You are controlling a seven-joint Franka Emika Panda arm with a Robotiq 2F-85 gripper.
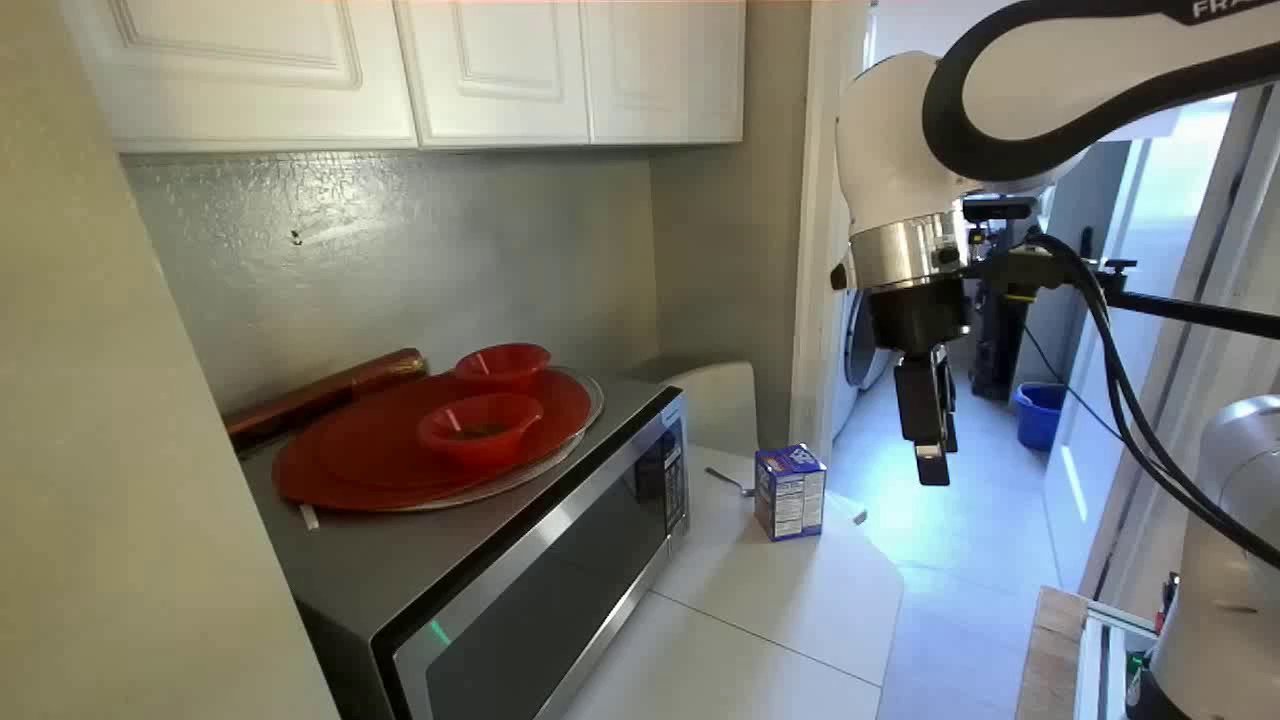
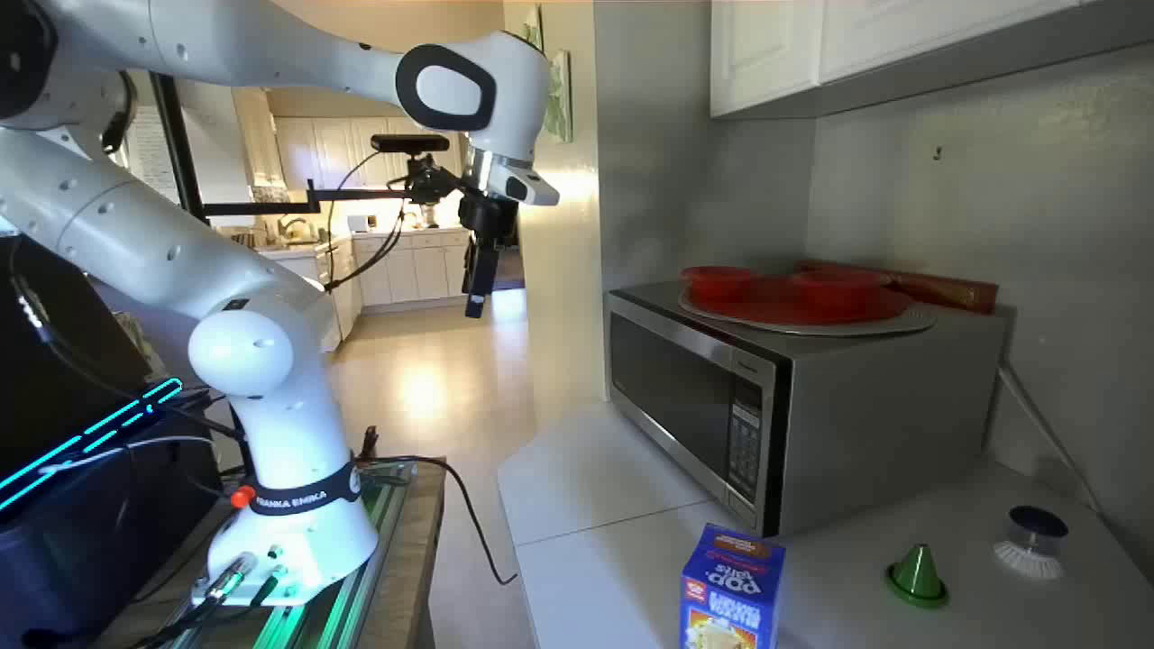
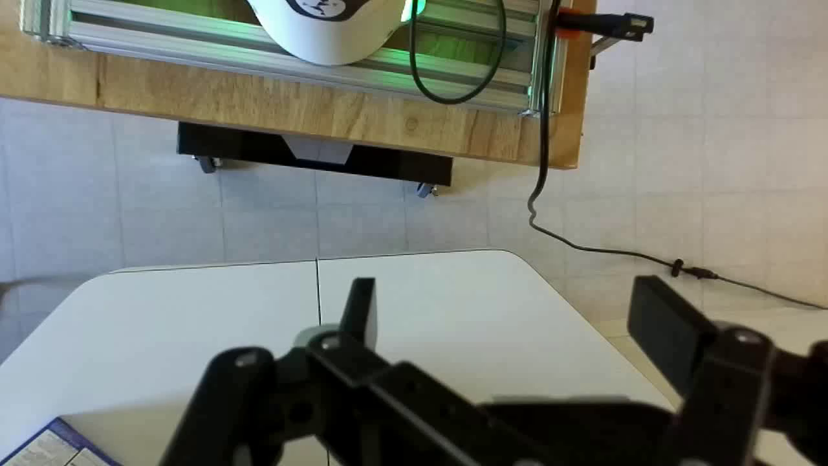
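My gripper is open in the wrist view, its black fingers wide apart with only bare white tabletop between and below them. From outside, the gripper (image 1: 933,462) hangs high, pointing down, to the right of a blue and purple Pop-Tarts box (image 1: 789,494) and touching nothing. That box (image 2: 730,589) stands upright on the white table; only a corner of the box (image 3: 58,446) enters the wrist view at lower left. On the microwave (image 2: 692,384) lies a red round tray (image 1: 360,456), with two red bowls on it: a nearer bowl (image 1: 480,432) and a farther bowl (image 1: 501,364).
A green cone-shaped item (image 2: 918,575) and a round brush (image 2: 1030,543) sit right of the microwave. White cabinets (image 1: 480,72) hang above it. A long reddish-brown package (image 1: 330,396) lies behind the tray. The tabletop (image 2: 595,476) before the microwave is clear.
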